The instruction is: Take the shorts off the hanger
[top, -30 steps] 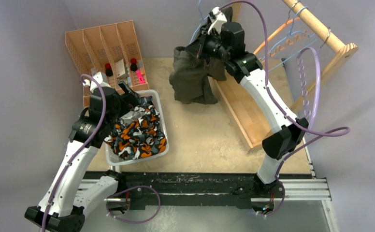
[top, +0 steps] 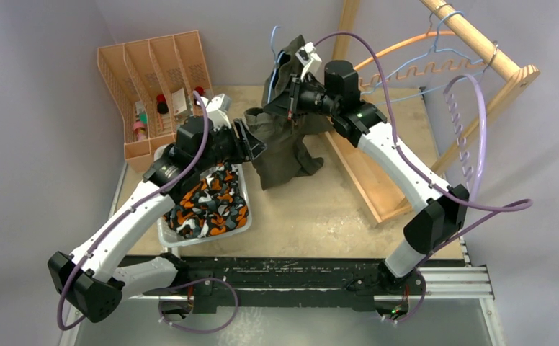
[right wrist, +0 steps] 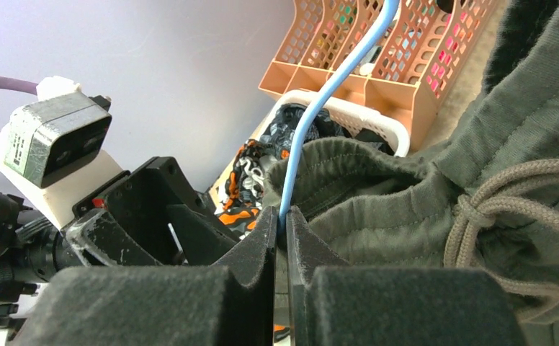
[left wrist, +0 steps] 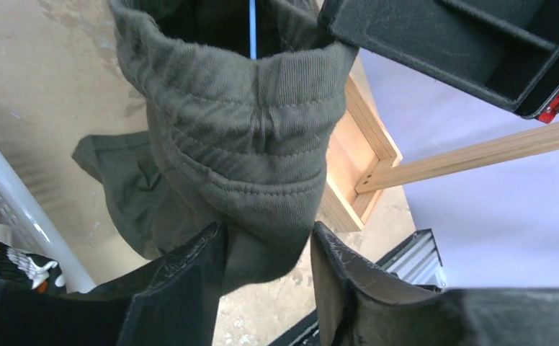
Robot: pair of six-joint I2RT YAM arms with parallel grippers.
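Dark olive shorts hang on a light blue hanger, and a tan drawstring shows at their waistband. In the right wrist view my right gripper is shut on the hanger's thin bar, beside the gathered cloth. My left gripper is at the left side of the shorts. Its fingers stand apart in the left wrist view, with olive cloth visible in and beyond the gap. Whether they touch the cloth cannot be told. Part of the waistband lies behind my right gripper in the top view.
A white basket of patterned clothes stands below the left arm, with an orange divided organiser behind it. To the right stands a wooden rack with other hangers. Bare table lies in front of the shorts.
My left gripper has moved right, from over the basket to beside the shorts. The right gripper, hanger and upper shorts have shifted left and toward the front.
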